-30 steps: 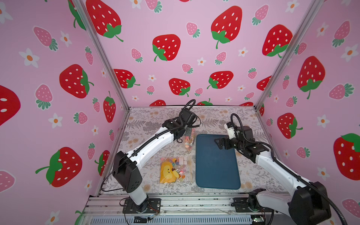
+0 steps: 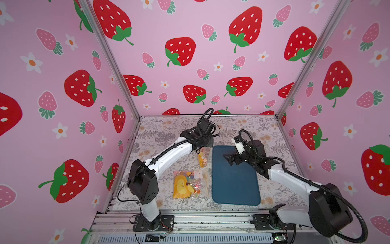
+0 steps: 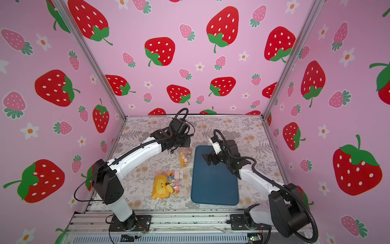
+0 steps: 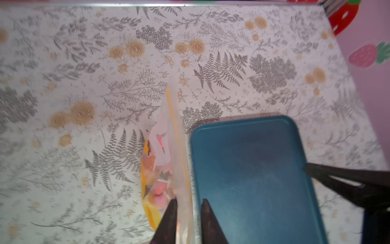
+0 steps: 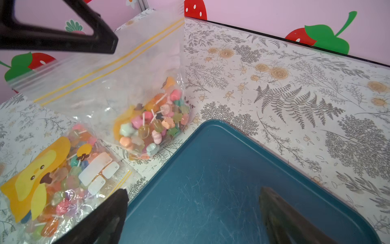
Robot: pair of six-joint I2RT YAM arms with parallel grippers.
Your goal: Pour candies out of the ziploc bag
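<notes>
A clear ziploc bag with colourful candies [image 5: 156, 122] hangs upright beside the tray, its zip strip with two yellow lines uppermost. In the left wrist view the bag [image 4: 162, 179] appears edge-on and runs down between the fingers of my left gripper; they are part open, with a visible gap at the tips. A dark finger [image 5: 81, 38] of that gripper crosses the bag's top in the right wrist view. Over the blue tray [image 2: 235, 187], my right gripper is open and empty, to the right of the bag.
A second candy bag with a yellow bear print [image 2: 182, 187] lies flat on the table, left of the tray. Nothing lies in the tray. Behind it, the patterned table [image 3: 227, 126] is clear.
My left gripper went slightly right, and the hanging bag turned with it. The right gripper moved a little left over the tray.
</notes>
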